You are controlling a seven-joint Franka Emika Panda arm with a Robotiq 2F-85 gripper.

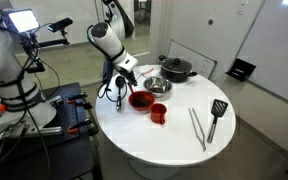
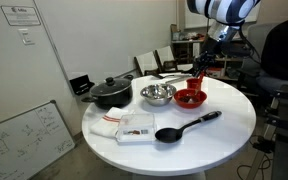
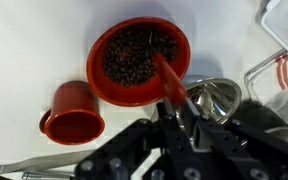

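A red bowl holding dark beans fills the upper middle of the wrist view. My gripper is shut on a red utensil, which slants from the fingers over the bowl's right part. Its far end appears against the beans; whether it touches them I cannot tell. Beside the bowl stands an empty red mug. In the first exterior view the bowl lies on the round white table, with the mug close by and the gripper above the bowl's far-left side.
A metal bowl and a black pot stand beyond the red bowl. Tongs and a black slotted turner lie on the right. A clear container and white towel occupy another edge. The table's front is clear.
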